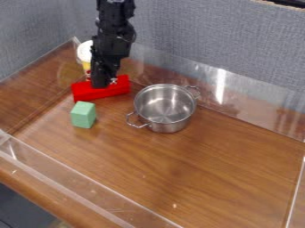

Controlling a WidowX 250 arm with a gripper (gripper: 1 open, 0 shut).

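My gripper [103, 77] hangs at the upper left of the view, over a red block [117, 88] lying on the wooden table [202, 174]. Its fingers are dark and small here; they appear shut, and I see nothing clearly held between them. Behind the gripper stands a yellow object with a white top [86, 50], partly hidden by it. A mint green block [84, 115] sits in front of the red block. A steel pot [165, 109] with two handles stands to the right.
A clear plastic barrier runs along the back and the left front edge of the table. The front and right of the table are otherwise clear.
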